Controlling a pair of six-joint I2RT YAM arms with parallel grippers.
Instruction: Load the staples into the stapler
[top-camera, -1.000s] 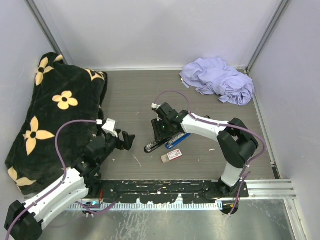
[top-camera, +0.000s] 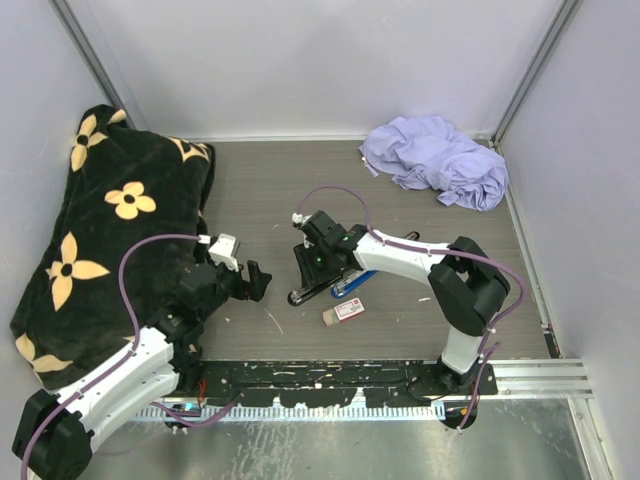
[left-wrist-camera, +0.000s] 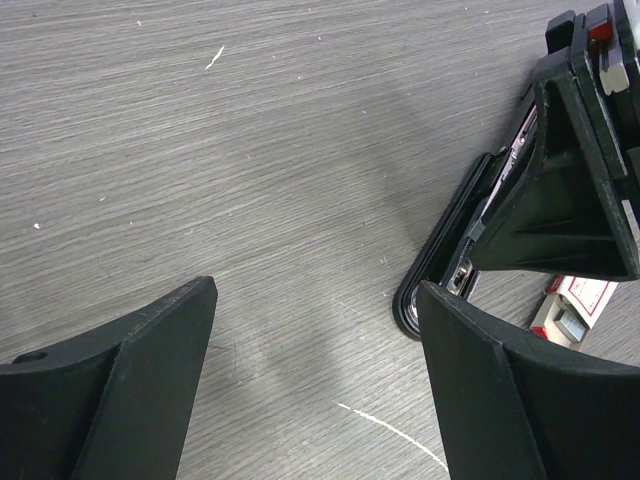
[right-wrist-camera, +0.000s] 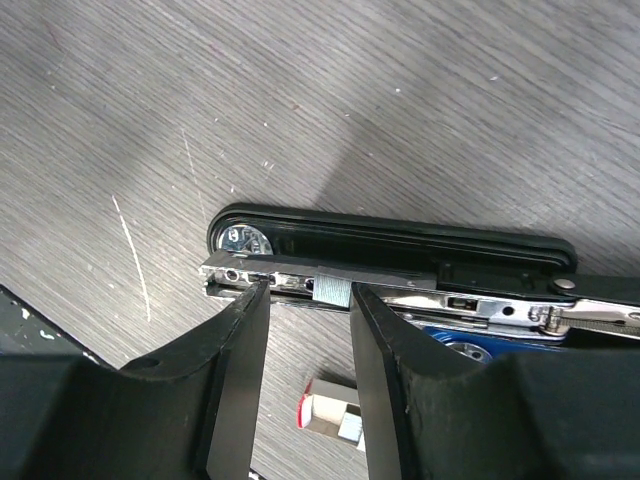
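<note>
The black stapler (right-wrist-camera: 390, 233) lies opened on the table, its metal magazine exposed with a strip of staples (right-wrist-camera: 331, 290) in it. My right gripper is over the magazine, fingers parted either side of the strip in the right wrist view; whether they touch it I cannot tell. My left gripper hangs open left of the stapler, nothing between its fingers. The staple box (top-camera: 343, 311) lies just in front of the stapler, its end open in the wrist views.
A blue object (top-camera: 353, 281) lies beside the stapler. A dark flowered cloth (top-camera: 100, 270) covers the left side, and a lilac cloth (top-camera: 435, 165) lies at the back right. The table's middle-back is clear.
My right gripper has shifted slightly left along the stapler. The left gripper moved slightly right earlier and has since stayed about still.
</note>
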